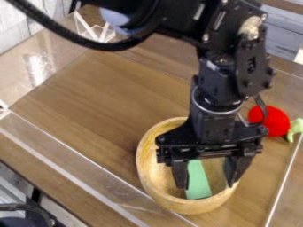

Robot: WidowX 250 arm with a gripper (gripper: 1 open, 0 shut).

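Note:
A wooden bowl (159,186) sits on the table with a light green block (198,184) inside it. My gripper (204,168) hangs over the bowl, its fingers open on either side of the block's upper part. The bowl's back is partly hidden behind the gripper.
A red round object (272,121) with a pale green part lies right of the arm. The wooden table (95,106) is bare to the left, bordered by clear strips. A white wire piece stands at the back left.

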